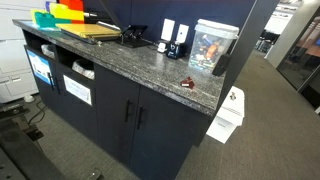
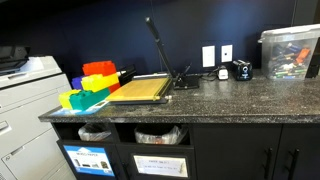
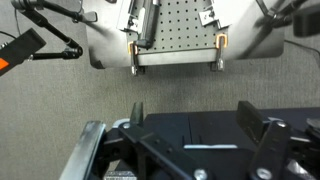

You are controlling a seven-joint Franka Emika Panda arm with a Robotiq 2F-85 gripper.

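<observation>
In the wrist view my gripper is open, its dark fingers far apart with nothing between them. Below it are the carpeted floor, the metal base plate with holes [image 3: 182, 42] and part of a dark cabinet [image 3: 215, 128]. Neither exterior view shows the gripper. On the dark speckled counter [image 1: 130, 62] stands a clear bin [image 1: 210, 48] of mixed coloured items. A small dark red object [image 1: 188, 83] lies near the counter's front edge. The clear bin [image 2: 290, 53] appears again at the right of exterior view 2.
A yellow-topped paper cutter [image 2: 140, 90], its arm raised, sits beside coloured bins [image 2: 90, 88]. Small black devices [image 2: 242, 70] stand by the wall outlets. A white box [image 1: 228, 115] is on the floor past the counter's end. The counter's middle front is mostly clear.
</observation>
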